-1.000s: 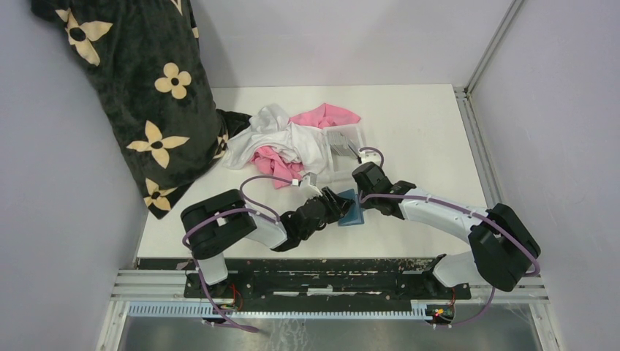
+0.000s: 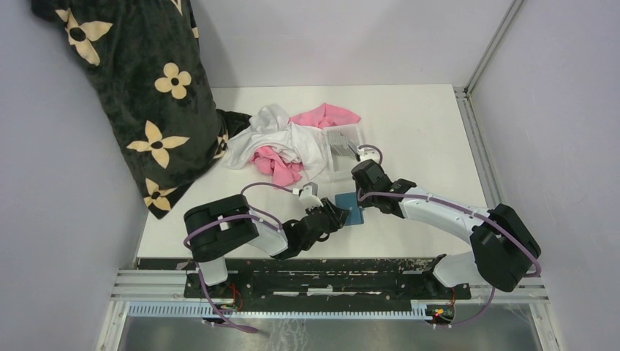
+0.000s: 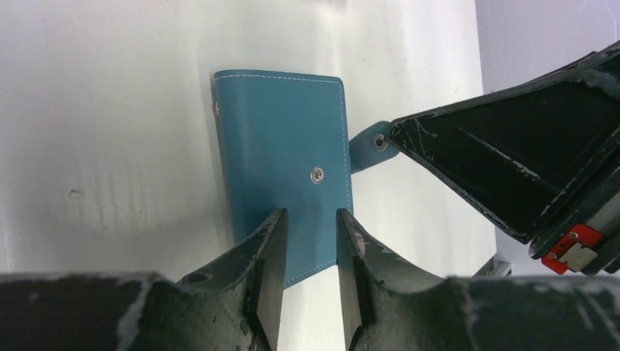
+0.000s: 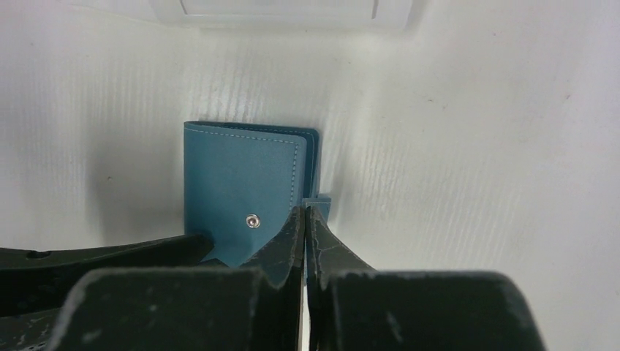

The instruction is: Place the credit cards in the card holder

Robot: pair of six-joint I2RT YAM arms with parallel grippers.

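The teal card holder (image 2: 349, 208) lies on the white table, its front flap with a snap (image 3: 317, 175) facing up. My left gripper is over its lower part, fingertips slightly apart with nothing visible held between them. My right gripper is shut at the holder's right edge, at a small teal strap with a snap (image 3: 371, 146); whether the strap is pinched or only behind the fingertips is hard to tell. No credit cards can be clearly made out.
A clear plastic bin (image 2: 343, 172) stands just behind the holder. White cloth (image 2: 256, 142) and pink cloths (image 2: 278, 168) lie to the back left, a dark floral blanket (image 2: 153, 110) at the far left. The table's right side is clear.
My left gripper has shifted slightly toward the front of the table, uncovering more of the card holder. The right arm looks unmoved.
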